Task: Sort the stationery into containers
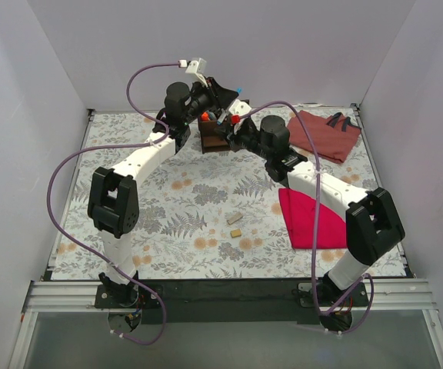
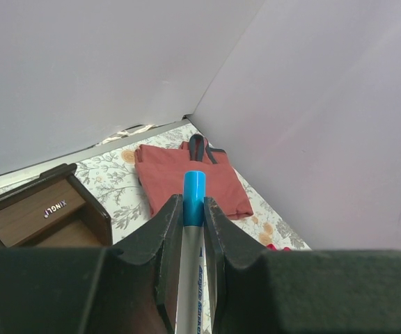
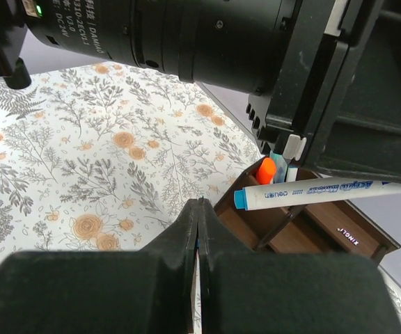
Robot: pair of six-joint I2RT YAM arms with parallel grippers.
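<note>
A white marker with blue ends (image 2: 193,188) is gripped in my left gripper, raised above the brown wooden organiser (image 1: 212,144). In the right wrist view the marker (image 3: 305,193) lies slantwise across the organiser (image 3: 372,243). My right gripper is shut with nothing showing between its fingers, close to the marker's lower end and in front of the organiser. An orange-capped item (image 3: 266,171) stands in one compartment. Two small blocks, one greyish (image 1: 234,219) and one yellow (image 1: 236,233), rest on the table. The arms hide part of the organiser.
A rust-coloured pouch with dark handles (image 1: 328,137) lies at the back right. A bright red cloth (image 1: 314,219) is spread below it, beside the right arm. The table's floral covering (image 1: 168,238) is clear at front left.
</note>
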